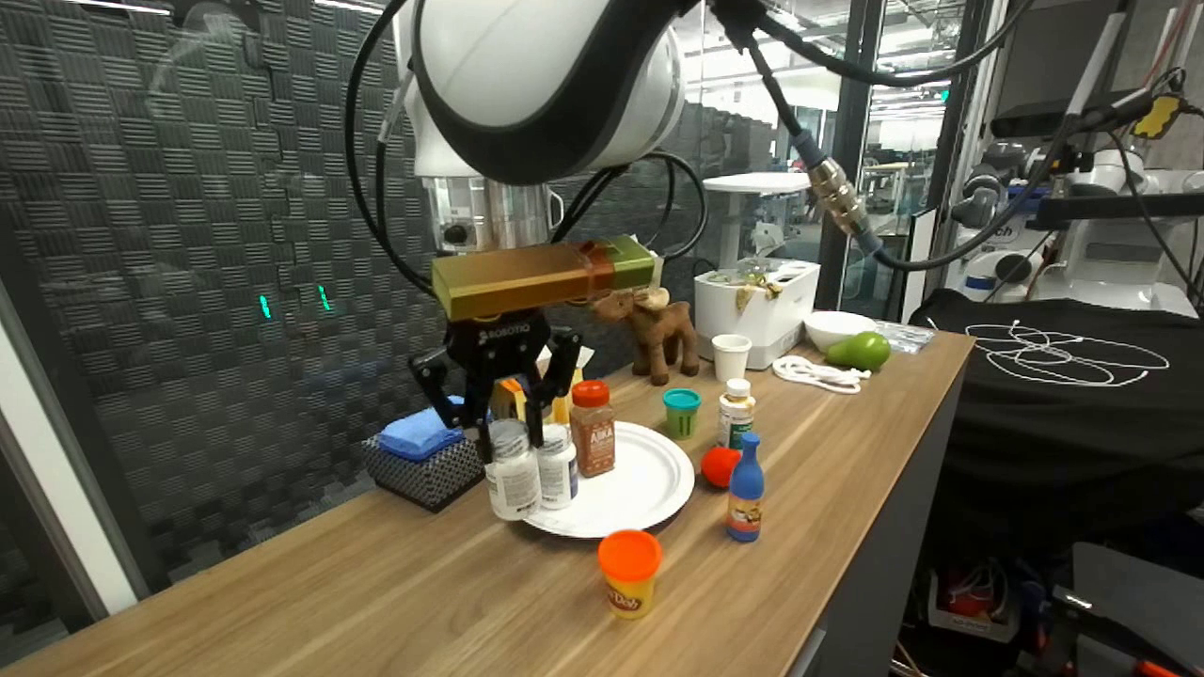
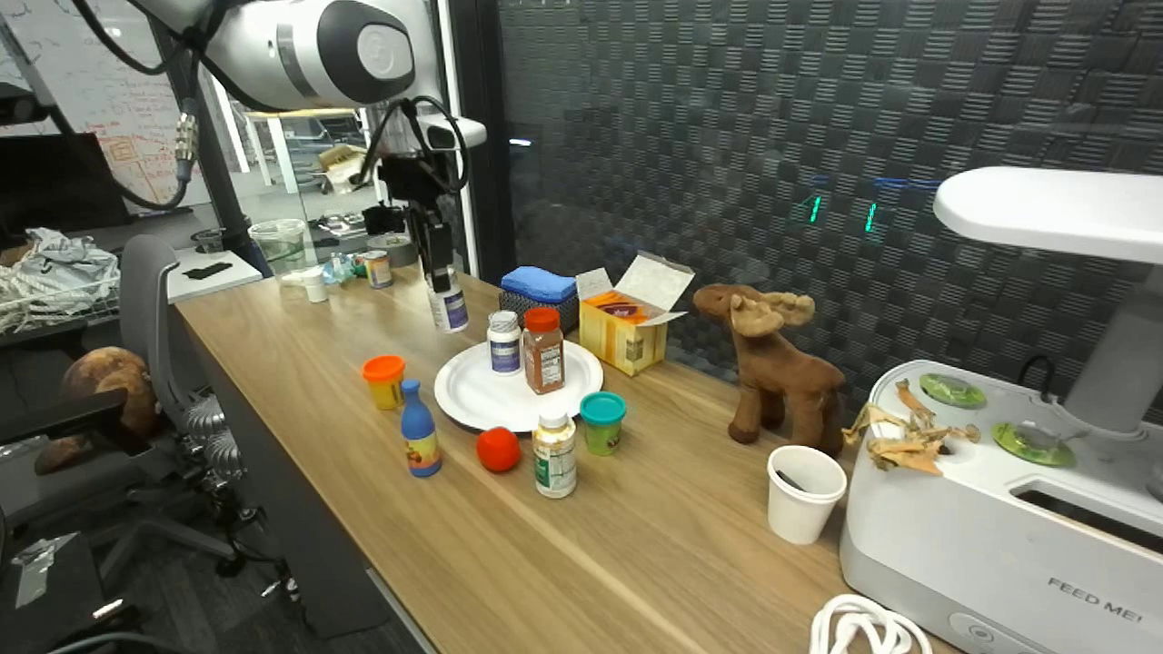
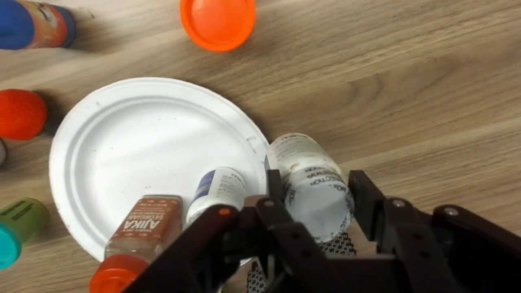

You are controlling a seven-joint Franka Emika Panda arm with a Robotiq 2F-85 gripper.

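My gripper (image 1: 510,434) is shut on a white pill bottle (image 1: 514,483), which it grasps near the cap. In the wrist view this bottle (image 3: 312,183) is between the two fingers, just outside the plate's rim. From exterior view 2 the held bottle (image 2: 448,306) hangs above the table, apart from the plate. The white plate (image 3: 132,127) bears a second white bottle (image 2: 503,342) with a purple label and a red-capped spice jar (image 2: 544,351). In exterior view 1 that second bottle (image 1: 556,467) shows right beside the held one.
An orange-lidded tub (image 1: 628,572), a blue bottle (image 1: 746,491), a red ball (image 2: 498,449), a supplement bottle (image 2: 555,456) and a teal-lidded tub (image 2: 601,423) surround the plate. Behind it are an open yellow box (image 2: 623,331) and a basket with blue cloth (image 1: 419,451). The near left table is clear.
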